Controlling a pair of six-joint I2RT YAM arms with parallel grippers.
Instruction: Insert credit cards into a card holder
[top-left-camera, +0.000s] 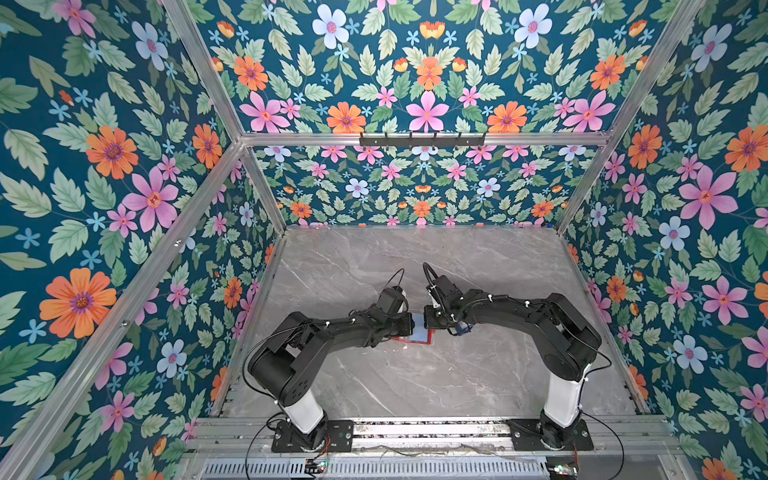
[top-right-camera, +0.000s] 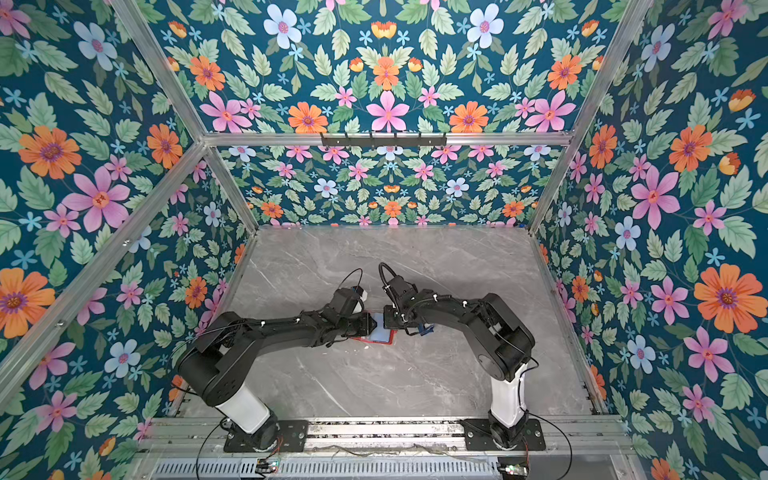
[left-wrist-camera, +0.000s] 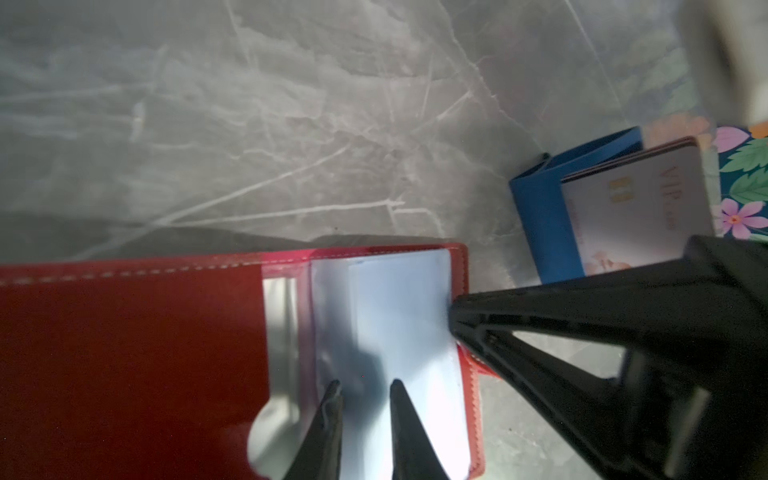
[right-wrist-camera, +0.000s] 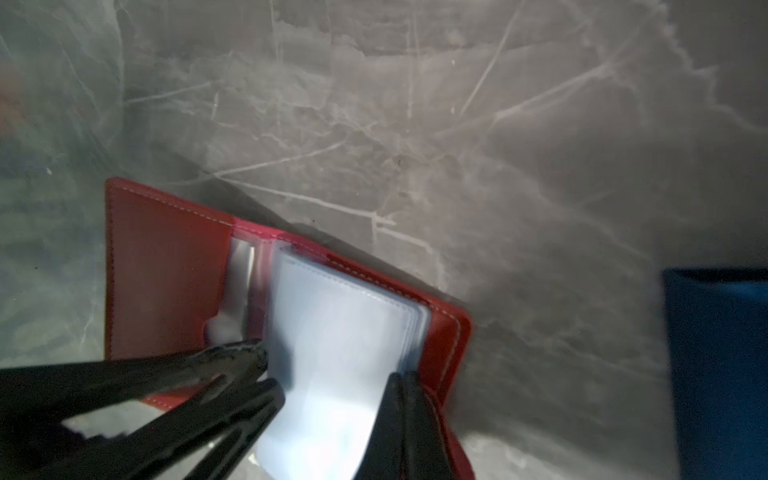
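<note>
The red card holder (right-wrist-camera: 164, 264) lies spread on the table, clear plastic card sleeves (right-wrist-camera: 336, 352) on its right half. My left gripper is over the sleeves with its fingertips apart and nothing visible between them. My right gripper is shut at the holder's right edge, its tips touching the red border. In the left wrist view, cards (left-wrist-camera: 632, 208) marked VIP rest on a blue case (left-wrist-camera: 544, 224) beside the holder, to the right.
Both arms meet over the middle of the grey table (top-left-camera: 344, 256), close together. The back and sides of the table are clear.
</note>
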